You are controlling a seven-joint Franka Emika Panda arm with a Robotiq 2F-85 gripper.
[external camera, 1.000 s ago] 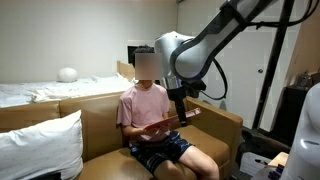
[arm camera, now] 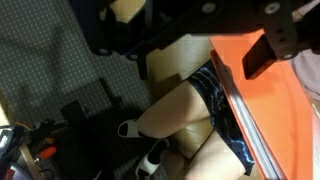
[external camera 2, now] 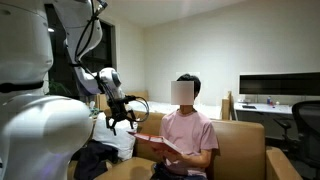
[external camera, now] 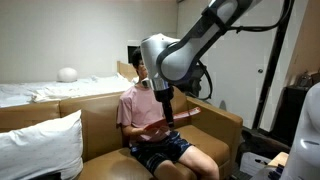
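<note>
A seated person in a pink shirt (external camera 2: 190,130) and dark patterned shorts holds a thin red book or folder (external camera 2: 163,147) over the lap. In the wrist view the same red-orange folder (arm camera: 275,105), with a pale edge, fills the right side. My gripper is open, its dark fingers wide apart and nothing held between them. The right finger (arm camera: 258,58) overlaps the folder in that view; whether they touch I cannot tell. From exterior view 1, the gripper hangs in front of the person, close to the folder (external camera: 178,121).
The person sits on a brown sofa (external camera: 100,112), legs reaching toward the floor. A white pillow (external camera: 42,148) leans at the left. Behind the sofa is a bed with white covers (external camera: 30,92). Dark floor (arm camera: 50,60) shows below the gripper.
In exterior view 1 my arm and gripper have shifted leftward across the person, with a slight tilt. The person and the folder stay nearly where they were.
</note>
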